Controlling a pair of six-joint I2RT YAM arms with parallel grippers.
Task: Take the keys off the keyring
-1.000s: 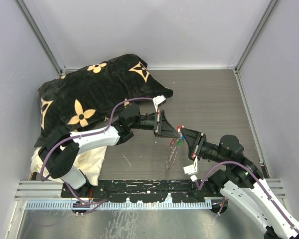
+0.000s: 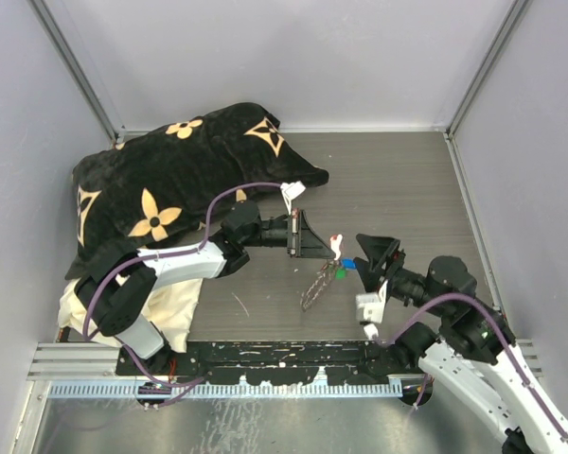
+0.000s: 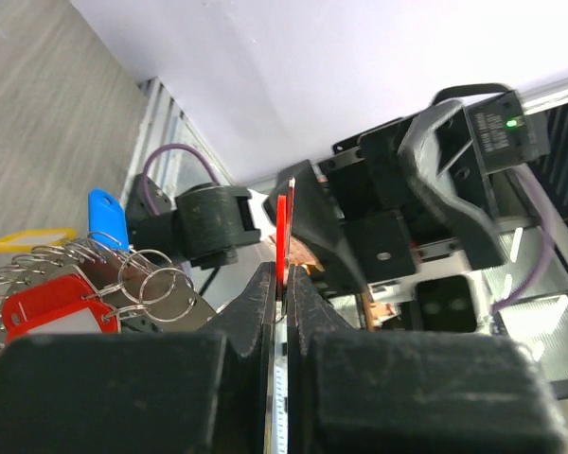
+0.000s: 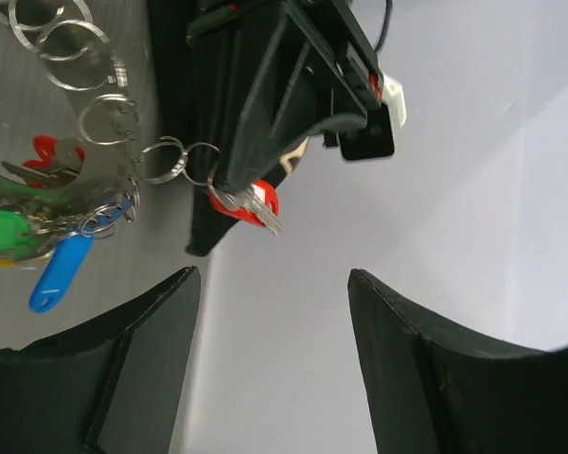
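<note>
My left gripper (image 2: 324,244) is shut at the middle of the table, a red-headed key (image 3: 280,236) standing upright between its fingertips. A keyring bunch (image 2: 317,286) with many rings hangs by it. In the left wrist view the bunch carries red, blue (image 3: 107,218) and yellow key tags. The right wrist view shows green (image 4: 2,230) and blue (image 4: 62,271) tags, and a red key (image 4: 246,203) at the left fingers. My right gripper is open just right of the bunch, nothing between its fingers.
A black patterned cushion (image 2: 151,180) and cream cloth (image 2: 175,307) lie at the left. Grey walls enclose the table (image 2: 388,180); its back right is clear.
My right gripper has opened and moved right, away from the left one. My left gripper has shifted slightly left, and the hanging bunch has swung with it.
</note>
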